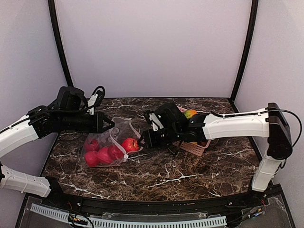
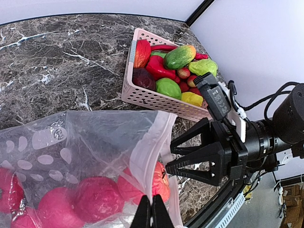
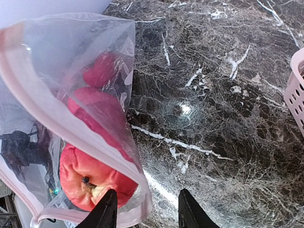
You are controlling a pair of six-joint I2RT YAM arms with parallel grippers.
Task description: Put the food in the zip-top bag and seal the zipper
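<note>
The clear zip top bag (image 1: 124,124) lies on the table with its mouth facing right. Inside it are several red apples, the nearest being a large apple (image 3: 90,178) just within the opening. My left gripper is shut on the bag's upper rim and holds the mouth raised. To the right of the mouth my right gripper is open, its fingers apart on either side of the lower right corner of the rim. In the left wrist view the right fingers (image 2: 197,164) stand close by the rim, with no food between them.
A pink basket (image 2: 133,97) full of toy fruit and vegetables stands at the back right, partly behind the right arm in the top view. The dark marble table (image 1: 175,183) is bare in front and at the right.
</note>
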